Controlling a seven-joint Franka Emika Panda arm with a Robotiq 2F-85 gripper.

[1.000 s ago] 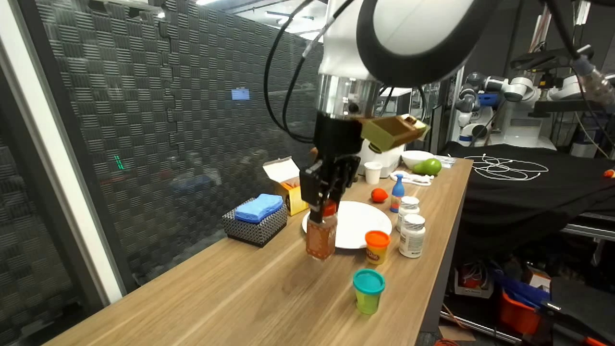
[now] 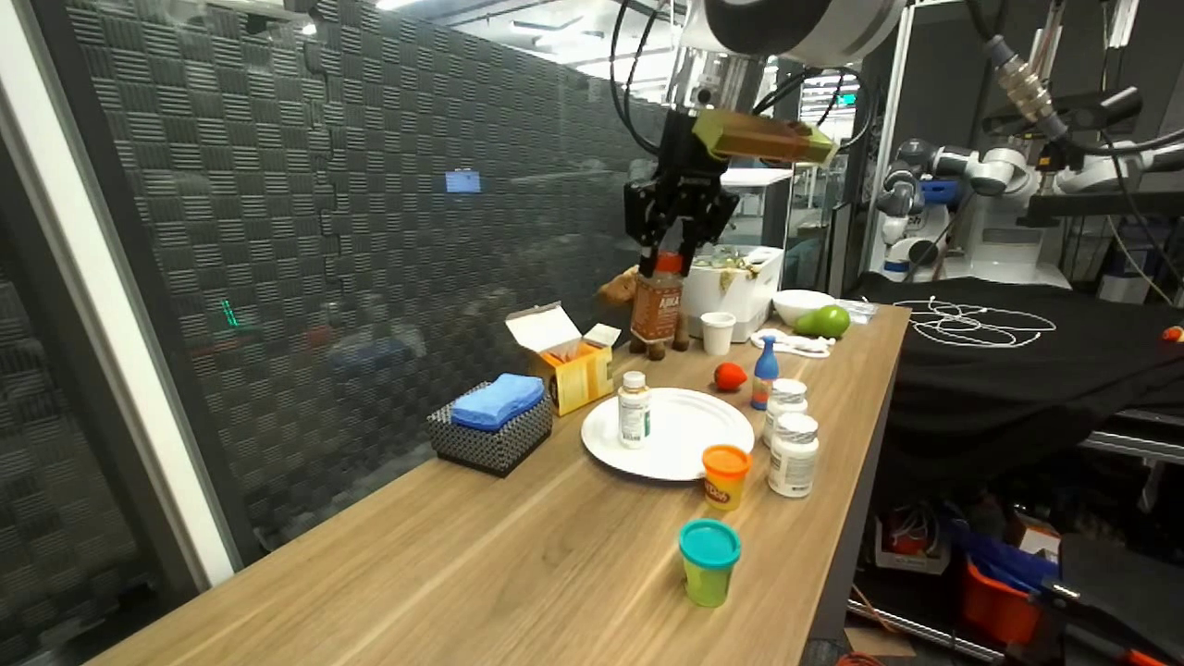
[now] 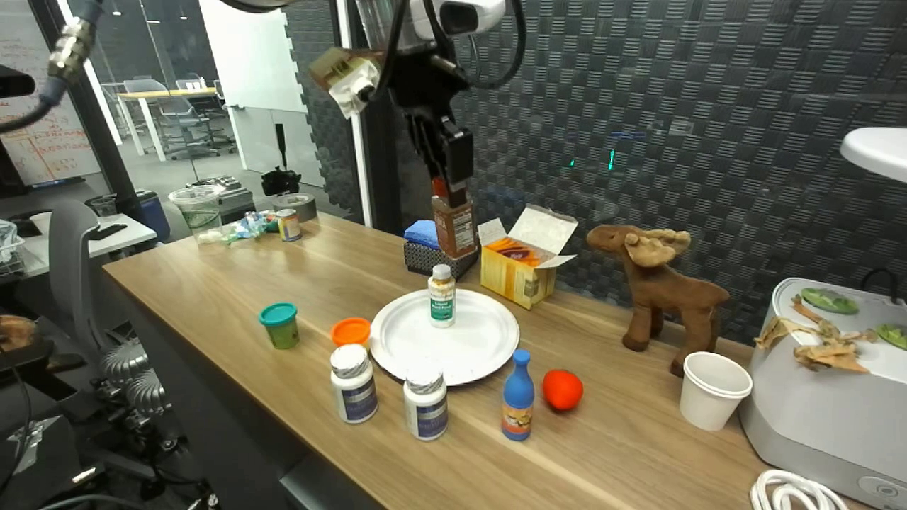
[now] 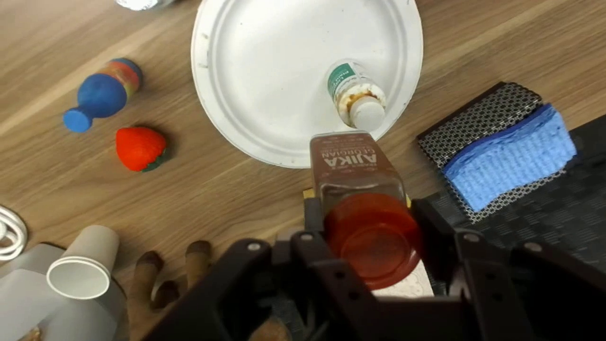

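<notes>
A brown Ajika bottle with a red cap (image 4: 372,238) hangs in the air, with my gripper (image 2: 672,261) shut on it near the cap. In the wrist view the bottle's label (image 4: 352,156) points toward the white plate (image 4: 255,74). Exterior view 2 shows the bottle (image 3: 455,228) clear of the tabletop. On the plate a small white-capped bottle with a green label (image 3: 442,297) stands upright. An open yellow box (image 3: 516,276) is at the wall side of the plate, mostly hidden beneath my gripper in the wrist view.
Two white pill bottles (image 3: 425,408), a blue bottle (image 3: 518,399), a red strawberry (image 3: 562,389) and two tubs surround the plate. A plush moose (image 3: 667,293), a paper cup (image 3: 712,391) and a black mesh box with blue cloth (image 2: 488,427) also stand here. Open tabletop lies in front (image 2: 444,566).
My gripper has risen and moved back, away from exterior view 1's camera, carrying the brown bottle. The small white-capped bottle on the plate, hidden before, now shows.
</notes>
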